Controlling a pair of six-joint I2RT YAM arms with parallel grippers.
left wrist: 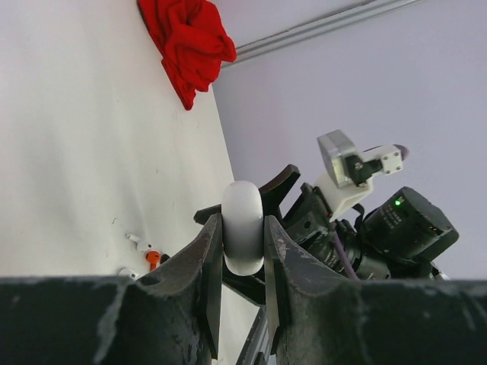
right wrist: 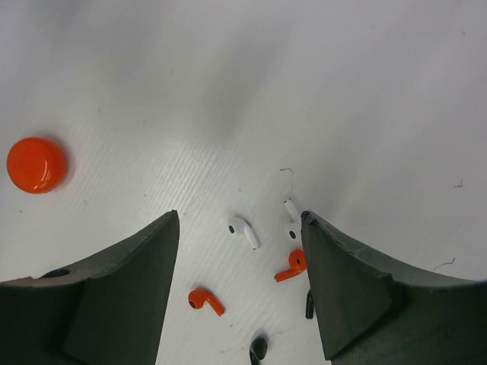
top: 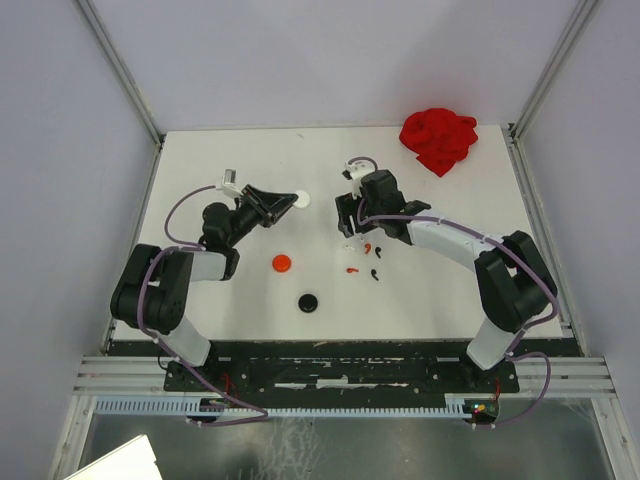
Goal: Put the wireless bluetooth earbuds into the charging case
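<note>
The white charging case (left wrist: 243, 201) is pinched between the fingertips of my left gripper (top: 288, 205), off to the left of the other arm. Seen from the left wrist it is a smooth rounded shape; no opening or slots show. My right gripper (top: 347, 218) hangs over the table with its fingers part open and the gap between them empty. Below it, two white earbuds lie on the tabletop: one white earbud (right wrist: 244, 230) within the gap's outline, the other white earbud (right wrist: 293, 220) near the right finger, which comes close to covering it.
Two orange earbuds (right wrist: 205, 299) (right wrist: 292, 265) and black earbuds (right wrist: 259, 347) lie close by. An orange case (top: 281, 263) and a black case (top: 308, 303) stand at front left. A red cloth (top: 439, 139) lies back right. The table's far left is clear.
</note>
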